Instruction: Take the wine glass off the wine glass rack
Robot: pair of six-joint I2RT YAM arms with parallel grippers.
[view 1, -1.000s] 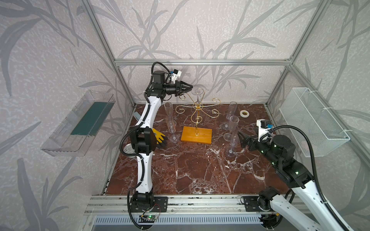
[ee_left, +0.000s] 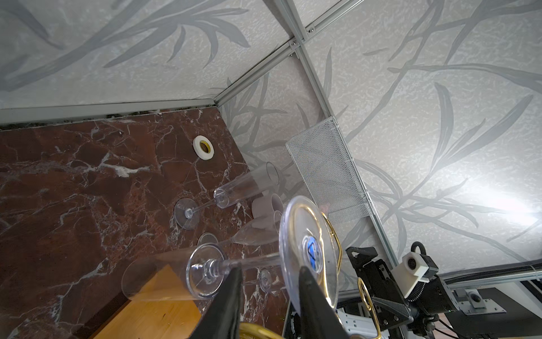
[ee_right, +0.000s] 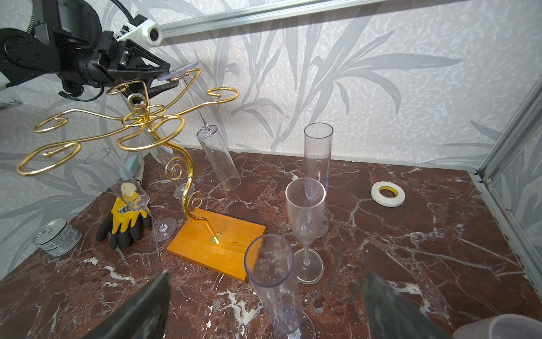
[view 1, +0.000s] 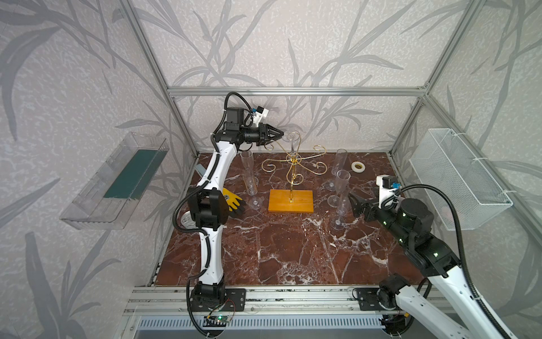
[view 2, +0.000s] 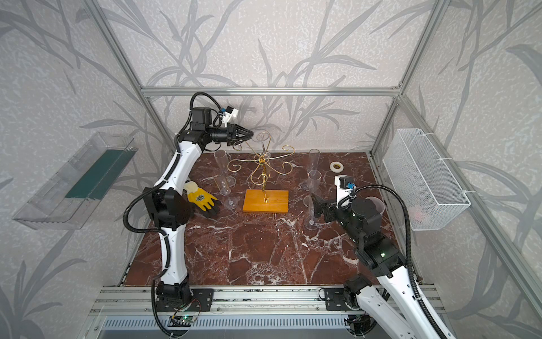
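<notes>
The gold rack [view 1: 292,161] stands on a wooden base [ee_right: 216,237]. A clear glass [ee_right: 214,149] hangs upside down by its foot [ee_left: 310,251] from a back loop of the rack. My left gripper [view 1: 281,134] is at that loop, its fingertips at the glass's foot in the left wrist view; whether they grip it I cannot tell. My right gripper [view 1: 355,206] stands open near the standing glasses on the right, nothing held.
Standing glasses [ee_right: 305,214] flank the rack on both sides. A glove [ee_right: 127,220] and a can [ee_right: 56,237] lie at left, a tape roll [ee_right: 388,193] at back right. The front of the table is clear.
The rack and its base have shifted slightly right and toward the front. My left gripper has moved slightly down and right. The right arm has not moved.
</notes>
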